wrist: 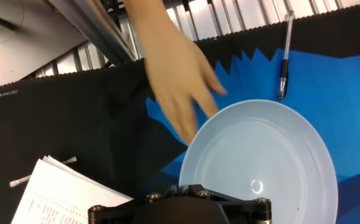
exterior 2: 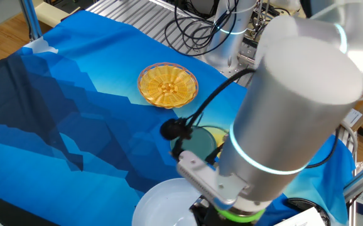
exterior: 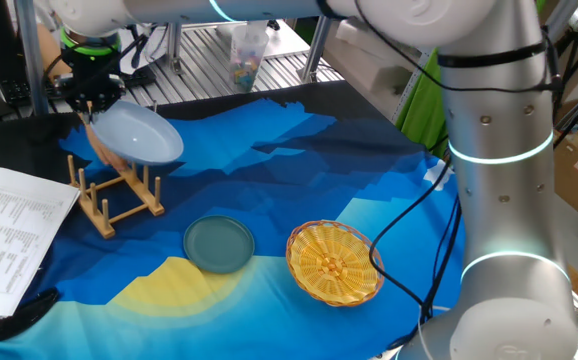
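Observation:
A pale blue bowl [exterior: 137, 133] hangs tilted above the wooden dish rack [exterior: 119, 207] at the left of the table. My gripper [exterior: 97, 104] is shut on the bowl's rim. In the wrist view the bowl [wrist: 261, 165] fills the lower right, just past the gripper; the fingertips are hard to make out against the dark parts. Exterior view 2 shows only part of the bowl [exterior 2: 166, 204], at the bottom edge. A dark green plate [exterior: 219, 244] lies flat on the cloth, right of the rack.
A person's hand [wrist: 183, 84] reaches in close beside the bowl, blurred by motion. A wicker basket [exterior: 334, 263] sits right of the plate. Papers [exterior: 14, 235] lie at the left, and a pen [wrist: 286, 56] on the far side. Much of the blue cloth is clear.

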